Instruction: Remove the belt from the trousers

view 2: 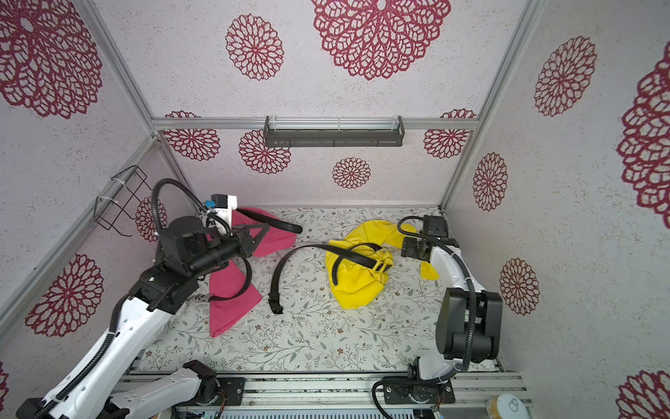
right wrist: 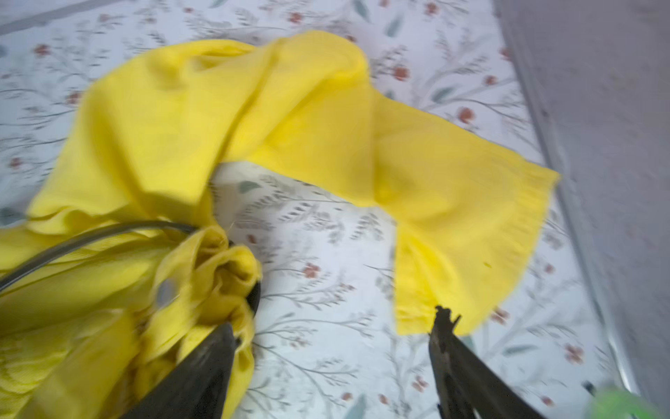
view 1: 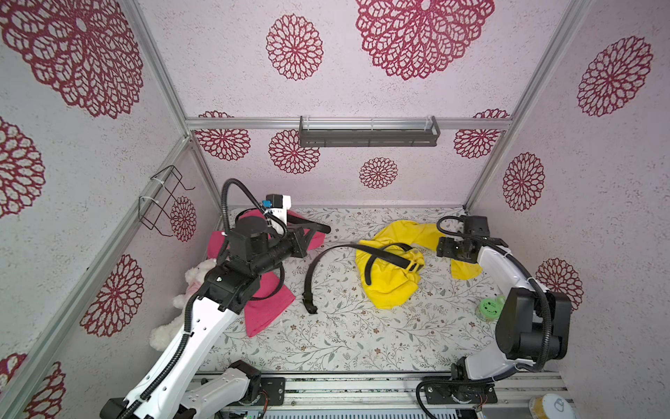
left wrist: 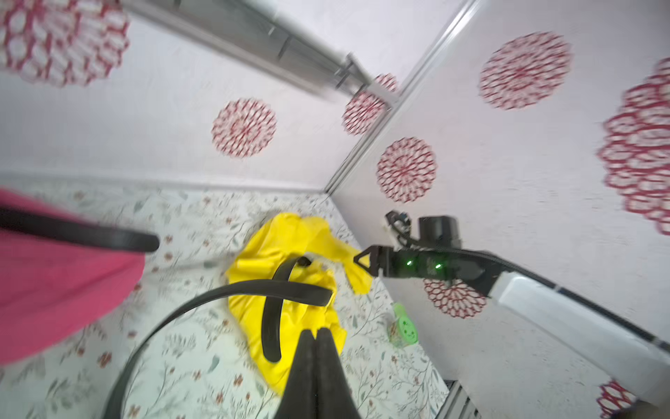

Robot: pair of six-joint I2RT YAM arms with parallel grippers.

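The yellow trousers point(view 1: 387, 293) lie crumpled at the centre-right of the table. A black belt point(view 1: 328, 252) curves leftward from them to its buckle point(view 1: 309, 303), with part still lying among the yellow folds, apparently through a loop. My left gripper point(view 1: 301, 244) is raised at the left over the pink cloth, shut with nothing visible between its fingers. My right gripper point(view 1: 442, 245) hangs low over the right part of the trousers, its fingers apart with nothing held between them.
Pink cloth point(view 1: 268, 300) with a second black strap lies at the left, beside a white plush toy point(view 1: 167, 331). A green round object point(view 1: 490, 307) sits at the right wall. The front middle of the table is clear.
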